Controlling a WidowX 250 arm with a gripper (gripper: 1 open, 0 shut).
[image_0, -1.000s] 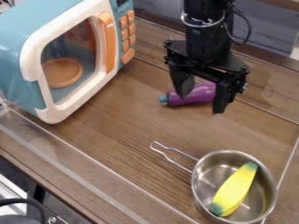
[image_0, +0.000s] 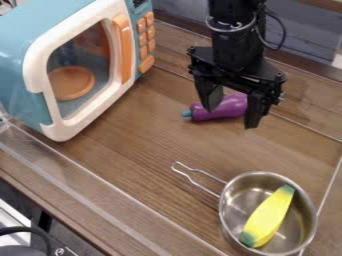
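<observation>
My black gripper (image_0: 231, 106) hangs open over a purple eggplant-like toy (image_0: 206, 112) lying on the wooden table, with the toy partly hidden behind the fingers. Whether the toy sits between the fingertips or behind them is hard to tell. At the lower right a steel pan (image_0: 235, 190) with a wire handle holds a yellow toy (image_0: 269, 213) with a green tip.
A blue and white toy microwave (image_0: 40, 50) with an orange button panel fills the upper left. The middle and left front of the wooden table (image_0: 134, 170) are clear. A wall runs along the back.
</observation>
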